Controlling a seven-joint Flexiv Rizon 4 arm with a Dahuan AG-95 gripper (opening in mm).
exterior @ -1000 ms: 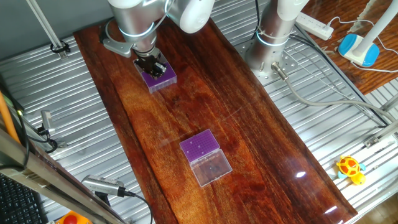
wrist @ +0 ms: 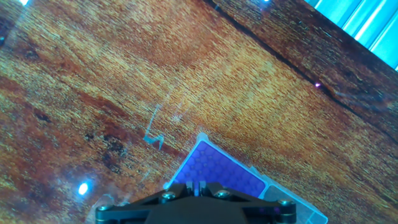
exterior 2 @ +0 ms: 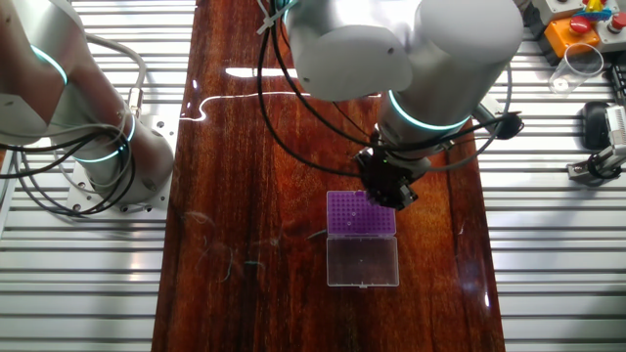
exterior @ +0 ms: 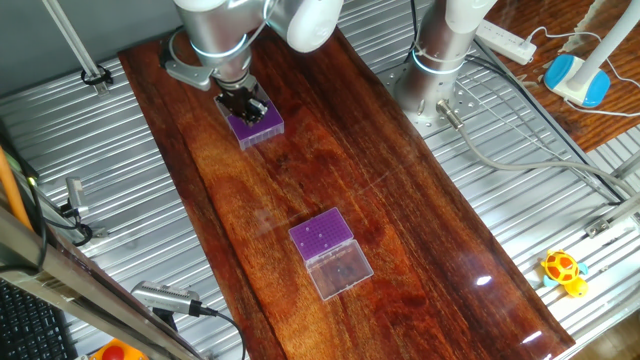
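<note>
My gripper point(exterior: 250, 108) hangs low over a purple-topped rack box point(exterior: 262, 126) at the far end of the table, hiding part of it. In the wrist view the gripper's dark fingertips point(wrist: 189, 186) come close together at the bottom edge, over the purple grid point(wrist: 217, 169). Too little shows there to tell whether they are shut or pinch something small. From the other side, the rack point(exterior 2: 358, 213) and its clear open lid point(exterior 2: 363, 262) are visible below the gripper point(exterior 2: 389, 196). A second purple rack point(exterior: 321, 234) with several small pale spots lies mid-table, its clear lid point(exterior: 340, 270) folded open.
The wooden table point(exterior: 230, 200) is bare between the two boxes. The robot's base point(exterior: 428, 90) stands at the table's right edge. Off the table on the metal slats are a toy turtle point(exterior: 563, 270) and a camera point(exterior: 168, 298).
</note>
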